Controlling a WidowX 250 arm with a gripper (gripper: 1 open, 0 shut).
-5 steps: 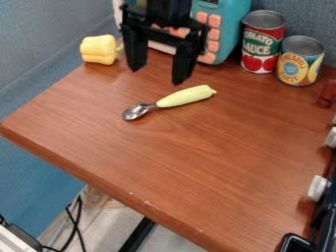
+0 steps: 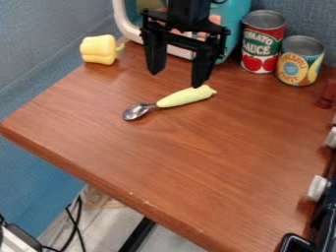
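My gripper hangs open near the back of the wooden table, its two black fingers apart with nothing seen between them. Below and in front of it lies a metal spoon with a pale yellow handle.
A yellow pepper sits at the back left, a teal toy appliance behind my gripper. A tomato can, a yellow can and a red object stand at the right. A black appliance is at the front right. The table's front is otherwise clear.
My gripper has moved to the right, covering more of the teal appliance's front. The objects on the table have stayed in place.
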